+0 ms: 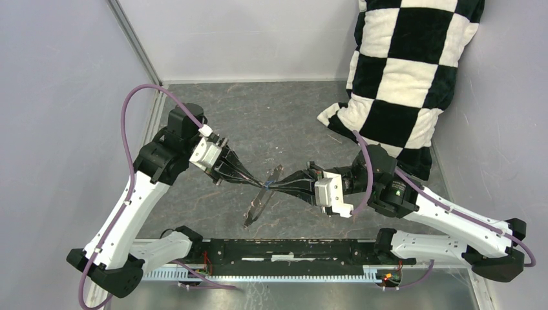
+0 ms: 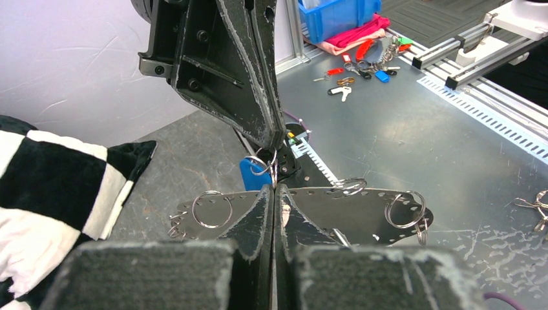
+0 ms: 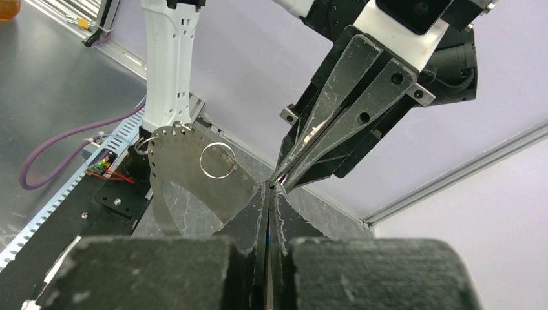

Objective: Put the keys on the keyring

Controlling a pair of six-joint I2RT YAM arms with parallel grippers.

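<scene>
A thin, dark metal plate [image 1: 261, 200] with holes round its edge hangs in the air where both arms meet. Several rings are on it, among them a large ring [image 3: 218, 160]. My left gripper is shut, its fingertips close below the right one's. Likewise shut, my right gripper almost touches the left tips. Between the two pairs of tips are thin rings [image 2: 262, 165]; which fingers pinch them cannot be made out. Beside these rings in the left wrist view shows a blue key tag [image 2: 253, 175].
A blue bin [image 2: 342, 19] and a pile of keys with coloured tags [image 2: 368, 61] lie beyond the right arm. More keys [image 2: 537, 208] lie on the metal table. A checkered cushion [image 1: 407, 71] stands at the back right. The floor around the plate is clear.
</scene>
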